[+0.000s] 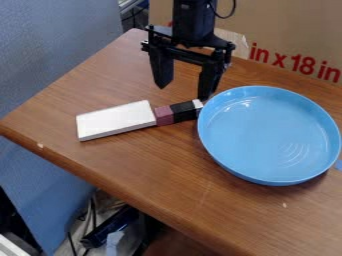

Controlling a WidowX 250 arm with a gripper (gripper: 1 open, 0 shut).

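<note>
My black gripper [185, 80] hangs open over the back of the wooden table, its two fingers apart with nothing visible between them. Below it lies a flat bar with a long white section [115, 120] and a shorter dark purple and black end [175, 112], which reaches to the left edge of a light blue plate [267, 136].
The wooden table [160, 180] has bare room at front and back left. Cardboard with red lettering [294, 50] stands behind. A blue padded surface [40, 70] borders the left, and cables and clutter lie below the table's edge.
</note>
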